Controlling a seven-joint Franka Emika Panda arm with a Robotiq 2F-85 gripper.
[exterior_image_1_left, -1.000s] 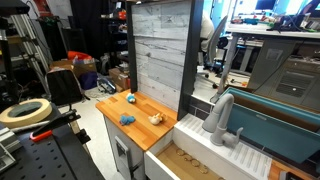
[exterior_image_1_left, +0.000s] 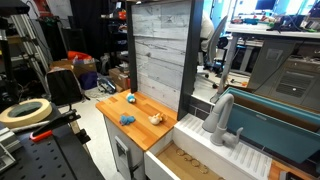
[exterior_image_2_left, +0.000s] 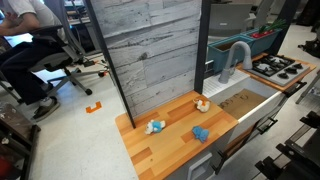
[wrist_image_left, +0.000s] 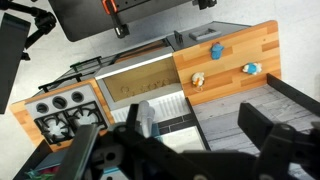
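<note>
Wide open, with nothing between its fingers, my gripper shows at the bottom of the wrist view, high over the toy kitchen. Three small toys lie apart on the wooden counter (exterior_image_2_left: 180, 152). One is a blue toy (exterior_image_2_left: 200, 133) by the front edge. A white-and-orange toy (exterior_image_2_left: 202, 104) sits nearer the sink, and a blue-and-white toy (exterior_image_2_left: 155, 127) is toward the far end. The wrist view shows the same blue toy (wrist_image_left: 217, 50), white-and-orange toy (wrist_image_left: 198, 79) and blue-and-white toy (wrist_image_left: 251, 69), none touched by the fingers.
An empty-looking sink (wrist_image_left: 143, 82) adjoins the counter, with a grey faucet (exterior_image_1_left: 217, 118) rising behind it. Beyond lies a stove top (exterior_image_2_left: 278, 68). A tall grey plank panel (exterior_image_2_left: 160, 60) backs the counter. A tape roll rests on the black table at left.
</note>
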